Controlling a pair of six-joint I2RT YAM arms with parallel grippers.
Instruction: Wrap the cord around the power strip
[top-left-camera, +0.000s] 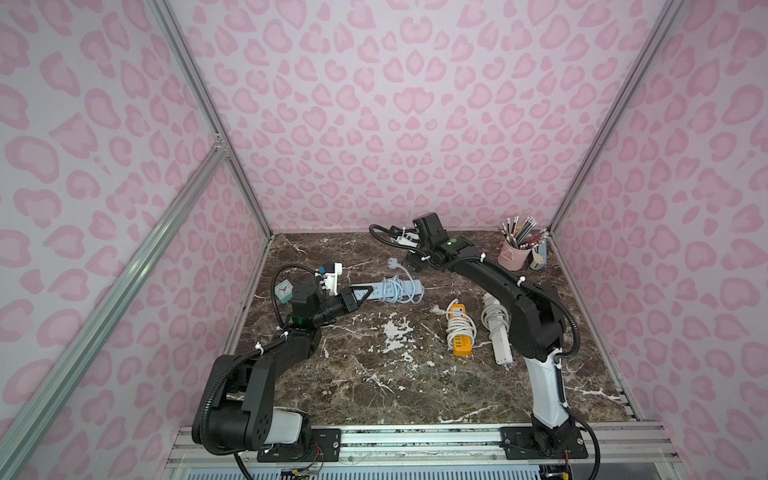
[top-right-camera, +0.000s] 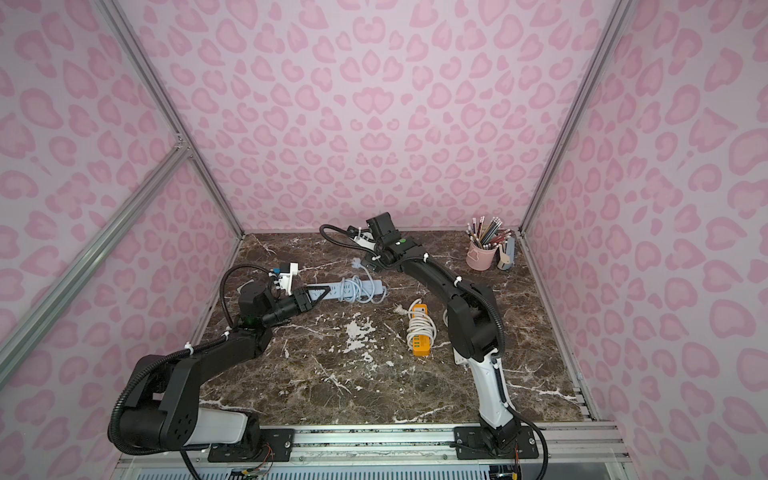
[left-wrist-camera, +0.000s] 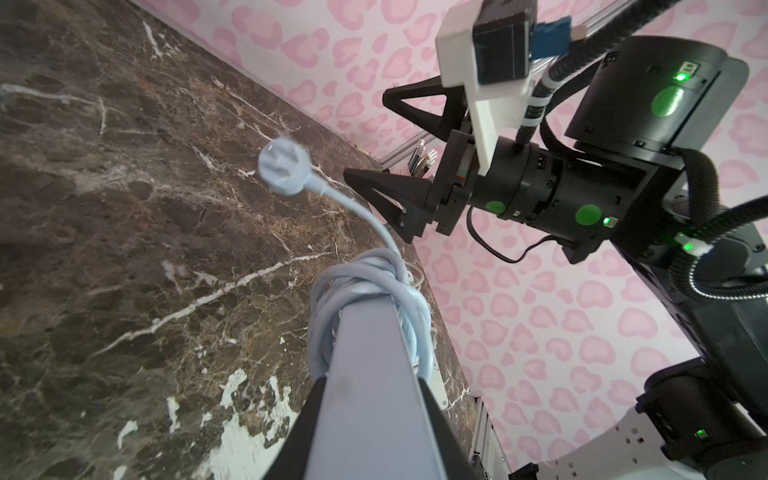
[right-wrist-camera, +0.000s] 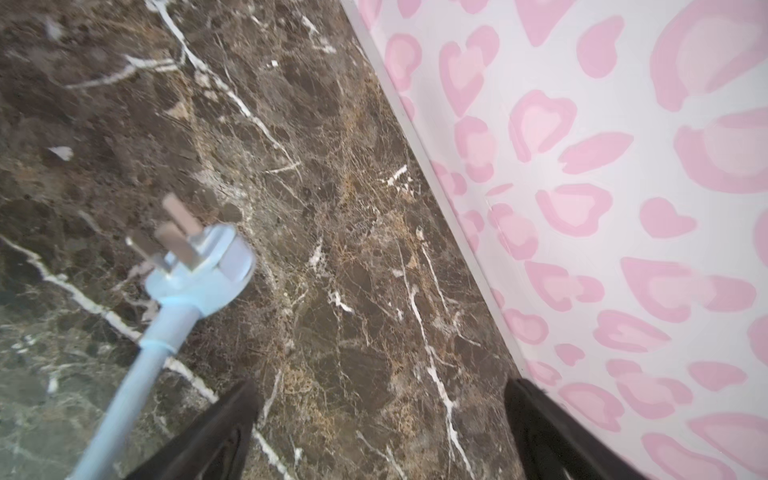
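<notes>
A pale blue power strip (top-left-camera: 365, 291) is held up above the table, its left end between the fingers of my left gripper (top-left-camera: 364, 295), which is shut on it. In the left wrist view the strip's body (left-wrist-camera: 372, 376) runs away from the fingers. Several loops of its cord (left-wrist-camera: 360, 276) circle the far part. A free length of cord leaves the loops and ends in the plug (left-wrist-camera: 285, 166). My right gripper stands open beyond the loops, nothing between its fingers. In the right wrist view the three-pin plug (right-wrist-camera: 204, 268) is left of the open fingers.
An orange strip (top-left-camera: 461, 344) and a white strip (top-left-camera: 501, 345), both cord-wrapped, lie on the right. A pink pencil pot (top-left-camera: 513, 256) stands at the back right, a small clock (top-left-camera: 284, 291) at the left. The front middle is clear.
</notes>
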